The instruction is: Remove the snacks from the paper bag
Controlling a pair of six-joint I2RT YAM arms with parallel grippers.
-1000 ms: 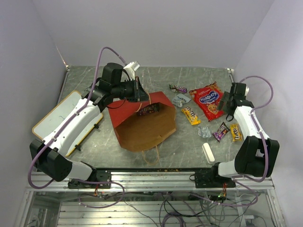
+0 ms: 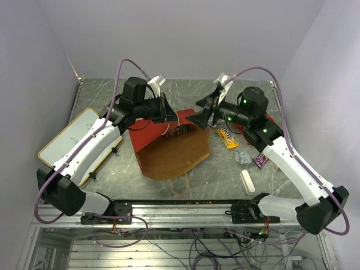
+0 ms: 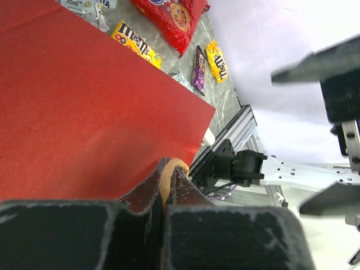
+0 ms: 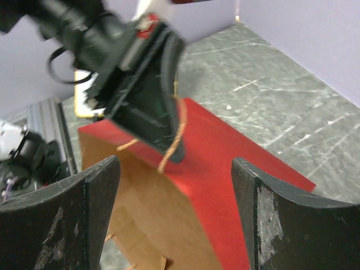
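The paper bag [image 2: 169, 154], red outside and brown inside, gapes toward the front in the top view. My left gripper is shut on its twisted handle [image 3: 175, 169]. Inside the bag, under its upper edge, a dark snack package [image 2: 178, 130] shows in the top view. My right gripper [image 2: 198, 112] hovers open near the bag's right upper edge, with nothing between its fingers. In the right wrist view the red side of the bag [image 4: 222, 152] and the handle [image 4: 180, 132] lie beyond the open fingers [image 4: 70, 216].
Right of the bag lie a yellow M&M's pack [image 2: 226, 138], a silver packet [image 2: 243, 157], a purple bar [image 2: 262, 160] and a white object [image 2: 247, 181]. A large red bag [image 3: 179, 21] lies behind them. A white board [image 2: 76, 143] rests at the left.
My right arm has swung left from the far right, past the red snack bag, to beside the paper bag. The left arm and the bag have stayed put.
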